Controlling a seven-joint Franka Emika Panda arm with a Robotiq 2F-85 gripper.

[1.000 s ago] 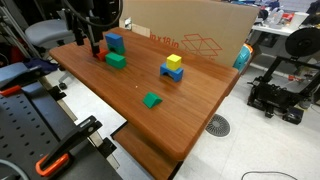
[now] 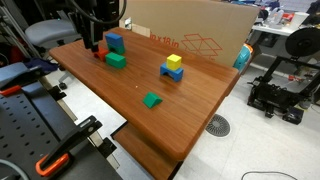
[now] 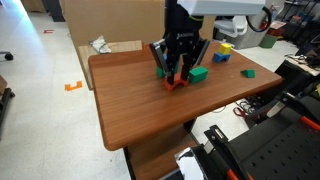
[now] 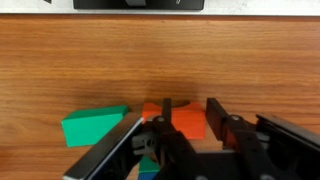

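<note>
A red block (image 4: 187,122) lies on the wooden table, and my gripper (image 3: 174,76) is down over it. In the wrist view the dark fingers (image 4: 218,122) stand apart, to either side of the red block; whether both touch it, I cannot tell. Exterior view 1 shows only a bit of the red block (image 2: 102,52) beneath the gripper (image 2: 97,48). Close beside it are a green block (image 2: 116,61) and a blue block (image 2: 114,43), the latter on top of something partly hidden. Under the fingers in the wrist view, a blue edge (image 4: 149,175) peeks out.
Toward the table's middle, a yellow block (image 2: 174,61) sits on a blue block (image 2: 171,73). A separate green block (image 2: 152,100) lies nearer the front edge. A large cardboard panel (image 2: 200,28) stands along the back. Bare wood (image 2: 190,110) stretches across the table's right part.
The gripper has shifted slightly over the red block and covers slightly less of it in exterior view 1. The other blocks have stayed where they were.
</note>
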